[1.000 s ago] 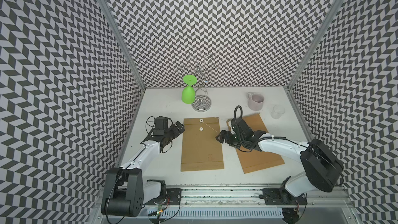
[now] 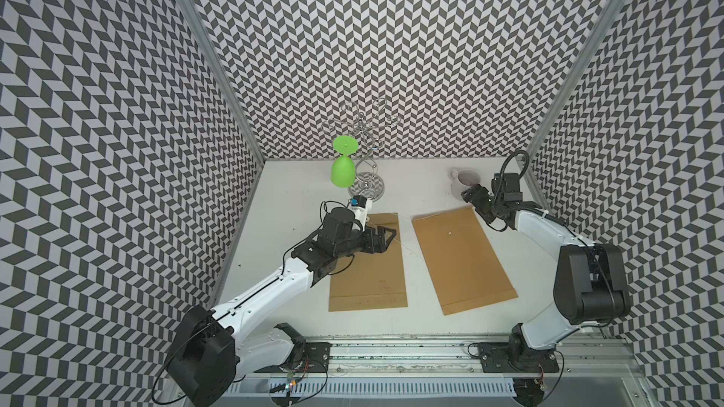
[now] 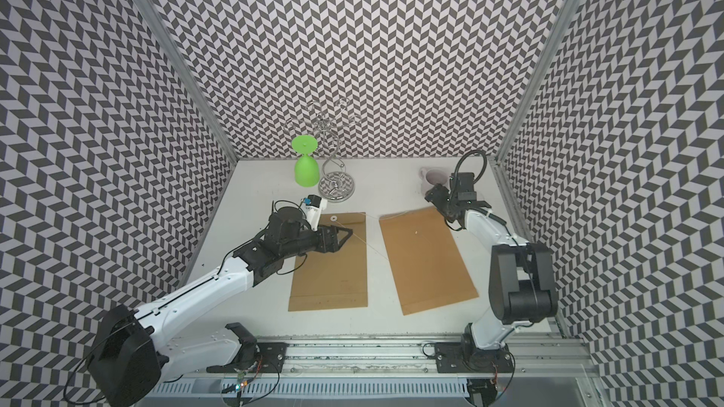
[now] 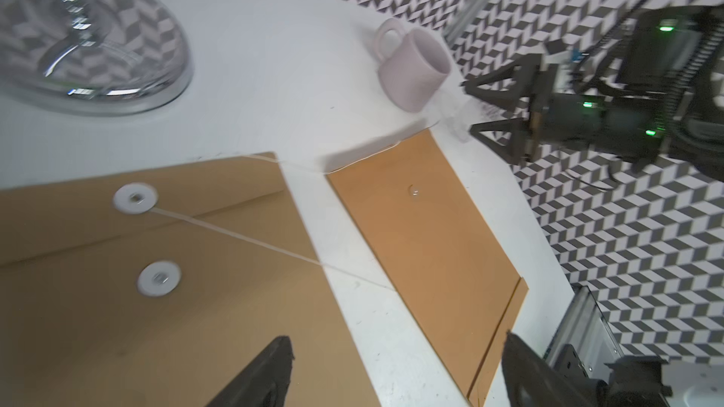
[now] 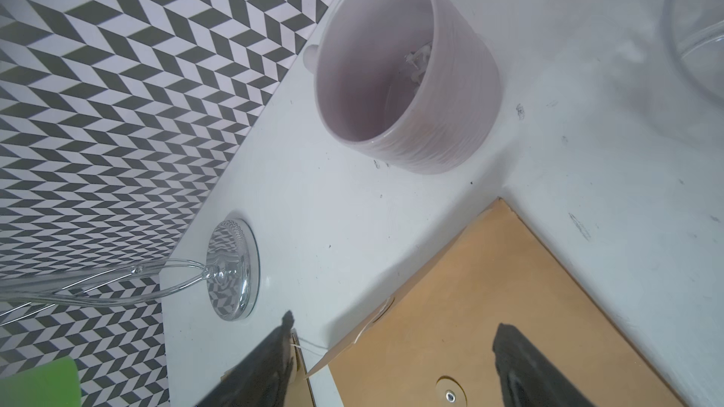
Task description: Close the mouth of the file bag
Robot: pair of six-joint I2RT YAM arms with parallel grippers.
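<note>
The left file bag [image 2: 365, 279] lies flat, two white buttons [image 4: 135, 197] near its top edge and a thin string [image 4: 226, 231] running from the upper button toward the right bag [image 2: 464, 263]. That second bag has its top flap slightly raised. My left gripper [image 2: 383, 238] hangs over the left bag's upper part, fingers apart, nothing visible between them. My right gripper is above the right bag's upper right corner, near the mug, fingers apart and empty.
A pink mug [image 5: 407, 105] and a clear glass [image 5: 690, 75] stand at the back right. A green goblet shape [image 2: 343, 169] and a metal stand [image 2: 367, 188] are at the back centre. The front strip of table is clear.
My left gripper has moved right over the left bag. The right gripper has moved from between the bags back and right, toward the mug.
</note>
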